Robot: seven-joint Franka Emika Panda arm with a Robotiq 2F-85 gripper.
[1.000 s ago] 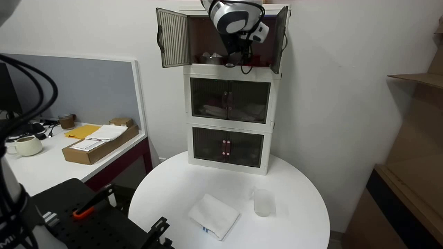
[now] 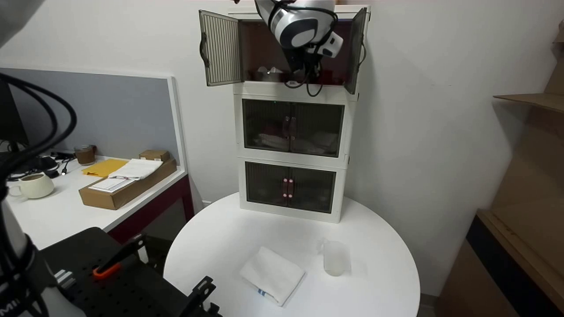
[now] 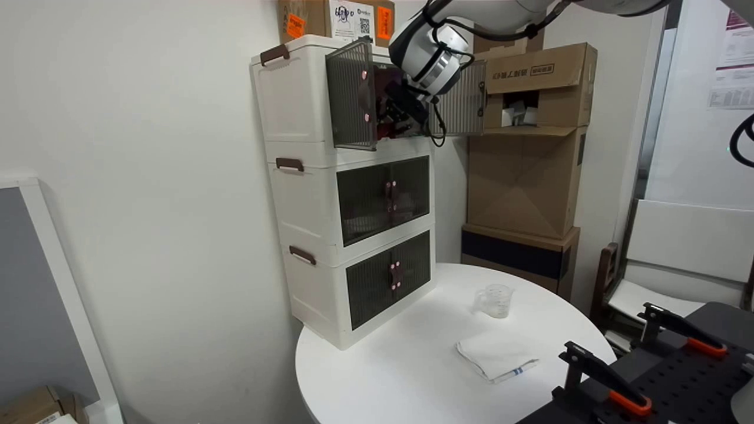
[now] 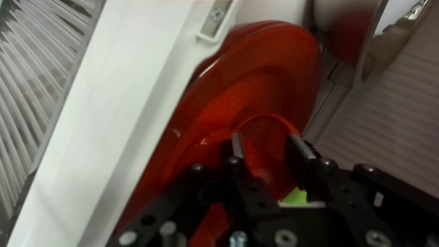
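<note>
In the wrist view a glossy red dish-like object [image 4: 263,78] lies inside the top cabinet compartment, against its white frame [image 4: 111,103]. My gripper is over the red object, its two fingers part open with a gap between them. Red surface shows through that gap, and I cannot tell whether either finger touches it. Exterior view 1 has the gripper [image 2: 304,66] at the mouth of the compartment, dark and small. Both top doors stand wide: the left door [image 2: 220,50] and the right door [image 2: 358,50].
Metallic-looking items [image 2: 269,74] sit left in the top compartment. Two lower compartments [image 2: 291,129] have closed doors. On the round table [image 2: 211,237] lie a folded white cloth [image 2: 272,274] and a clear measuring cup [image 2: 335,259]. Boxes [image 3: 339,17] rest on the cabinet top.
The wrist has dropped very slightly in exterior view 1, and its hanging cable has shifted a little. Doors, cloth and cup are unmoved.
</note>
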